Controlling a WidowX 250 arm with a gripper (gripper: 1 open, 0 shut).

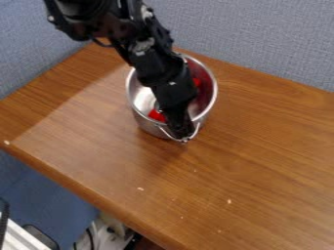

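A silver metal pot (139,97) stands on the wooden table, red items (158,114) inside it, partly hidden by my black arm. My gripper (181,133) reaches down at the pot's front right, where a thin wire or rim loops by its fingertips. The arm hides what lies between the fingers, so I cannot tell what it is shut on.
The wooden table (261,166) is clear to the right and front left. Grey padded walls line the back and left. Beyond the near left edge is a drop with white and dark items.
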